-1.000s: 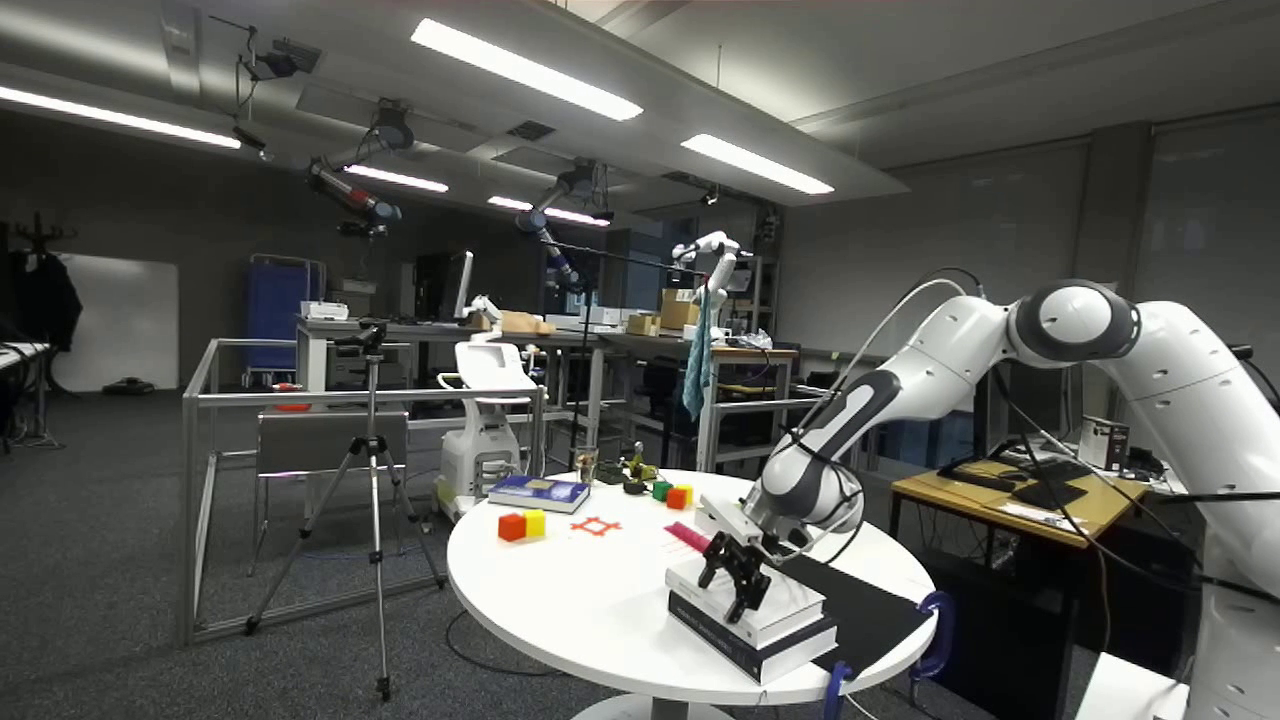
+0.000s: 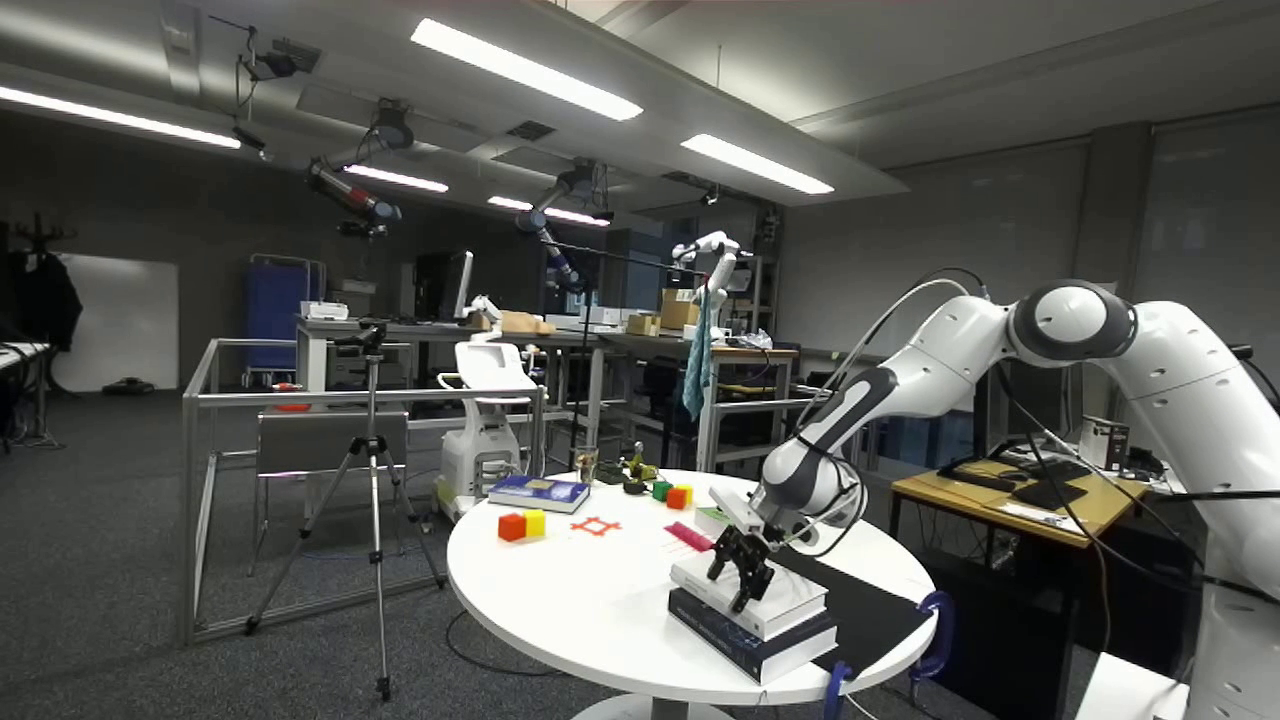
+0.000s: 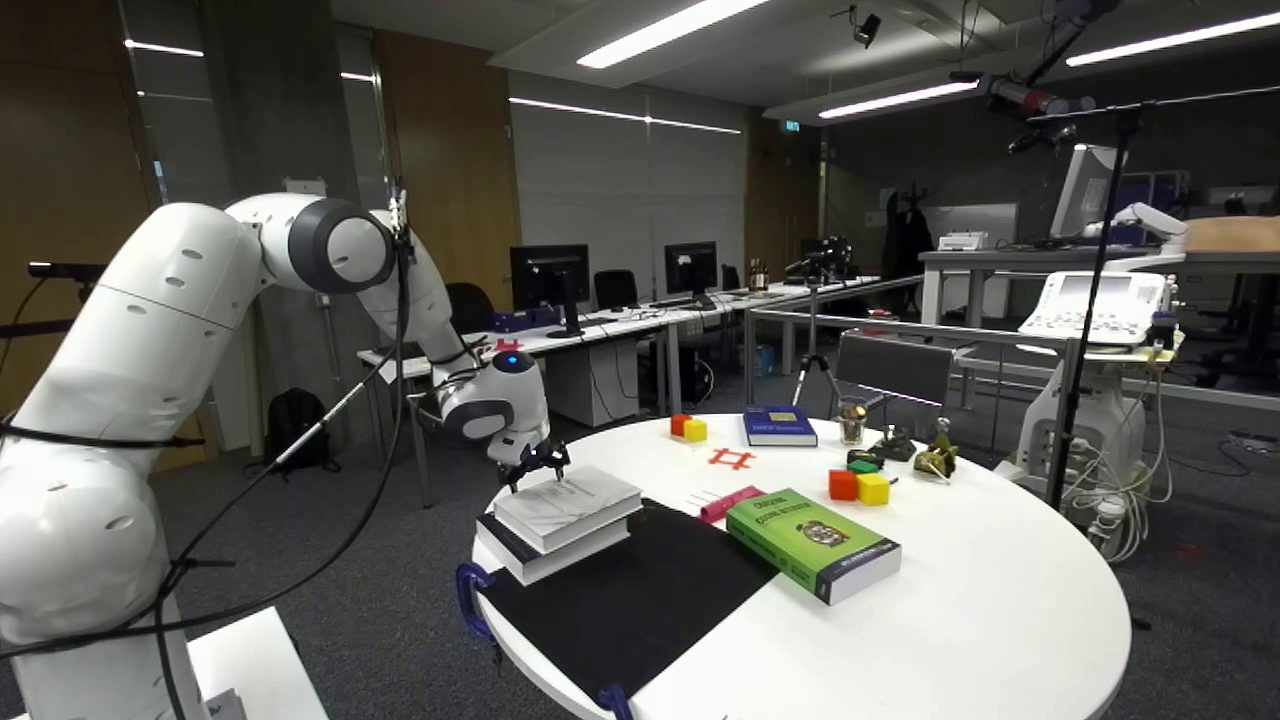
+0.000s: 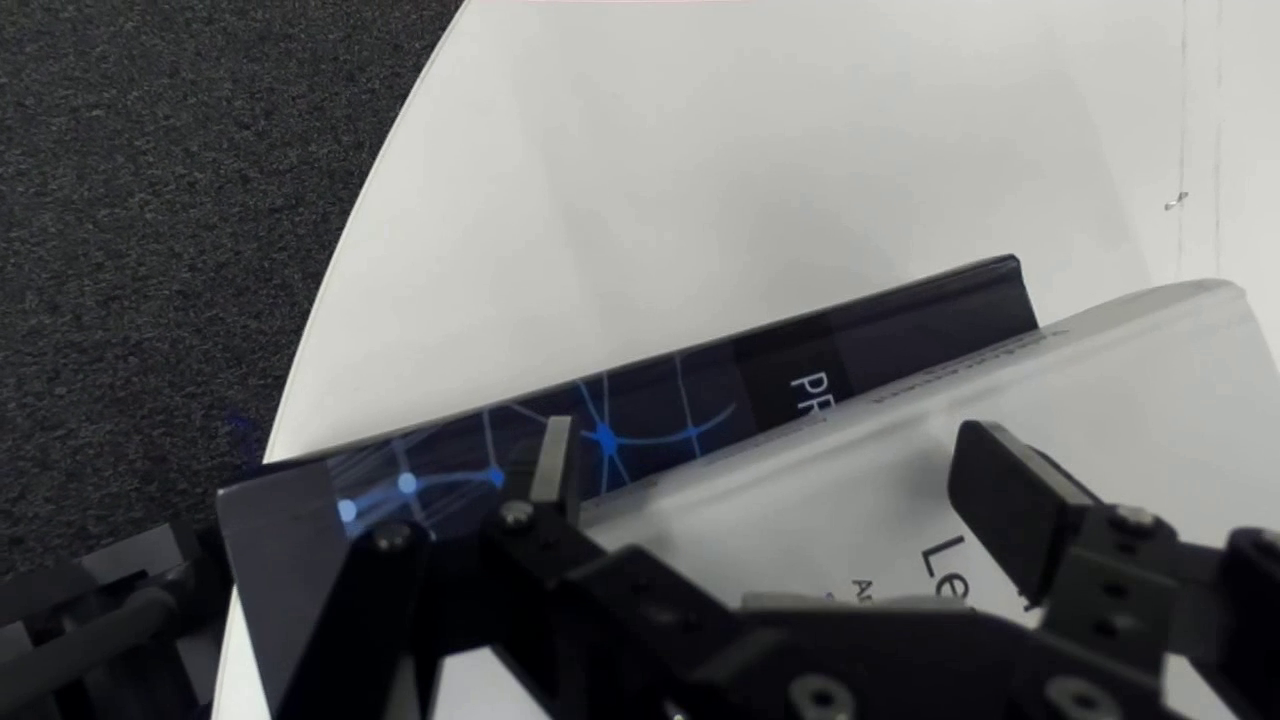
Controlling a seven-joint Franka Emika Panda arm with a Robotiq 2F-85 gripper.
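Two books lie stacked at the table's edge: a white book [image 2: 780, 596] on top of a dark blue one [image 2: 717, 632]. Over the white cover sits my gripper [image 2: 727, 588], pointing down, with its fingers spread apart. The wrist view shows the gripper open above the white book [image 4: 744, 528]. One fingertip overlaps the dark book's spine [image 4: 672, 420], which sticks out from under the white one; the other is over the white cover. Whether the tips touch the cover, I cannot tell.
The stack partly covers a black mat [image 3: 648, 600], held by blue clamps [image 3: 473, 598]. A green book [image 3: 810, 540] and a pink object [image 3: 729, 502] lie nearby. Coloured cubes [image 2: 522, 524], a red lattice [image 2: 595, 526] and a blue book [image 2: 540, 493] are farther off. The table's left front is clear.
In exterior view 1 my gripper has shifted slightly right. The white book's near left edge also appears a touch farther right on the dark book.
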